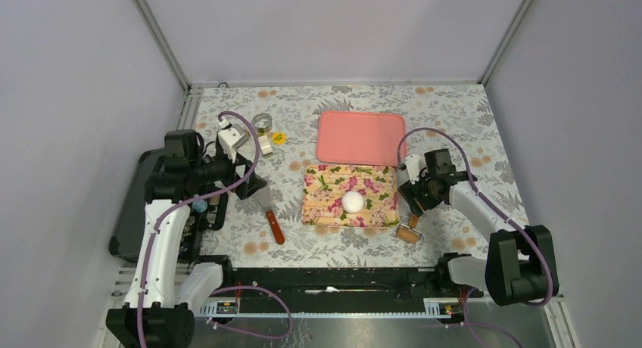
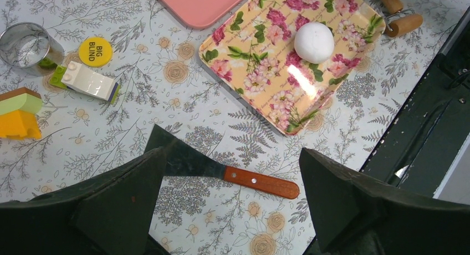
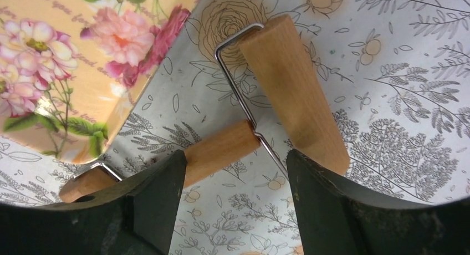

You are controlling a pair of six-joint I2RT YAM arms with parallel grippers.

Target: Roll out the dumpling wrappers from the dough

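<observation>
A round white ball of dough [image 1: 353,202] rests on the floral board [image 1: 318,215] in the middle of the table. Just right of that board lies the wooden rolling pin [image 3: 296,94], with a roller at each end and a metal wire frame. My right gripper is low over the pin's wooden handle [image 3: 221,149], which lies between its part-open fingers; contact on both sides does not show. In the top view that arm hides much of the pin. At the left, my left gripper stands open above a scraper [image 2: 260,183] with a brown handle, holding nothing.
A pink tray [image 1: 361,136] lies behind the board. Toward the back left are a metal cup [image 2: 30,47], a yellow disc [image 2: 95,51] and toy blocks [image 2: 90,80]. The front edge of the table and the far right are clear.
</observation>
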